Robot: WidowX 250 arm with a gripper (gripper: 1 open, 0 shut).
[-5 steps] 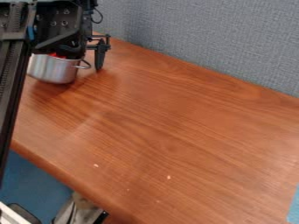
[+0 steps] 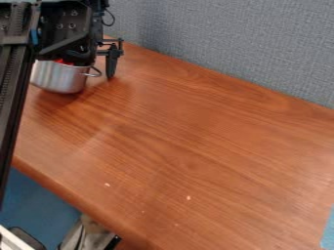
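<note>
At the upper left, a steel pot [image 2: 61,80] with a side handle stands on the wooden table [image 2: 196,156], partly hidden by my black arm and gripper [image 2: 97,61]. Something red shows at the pot's top, mostly covered by the gripper. The gripper hangs over and beside the pot; whether it is open or shut, and on what, I cannot tell.
The wide middle and right of the table are clear, apart from small pale specks. A grey partition [image 2: 235,49] runs along the back. The table's front edge drops to a blue floor at the lower left.
</note>
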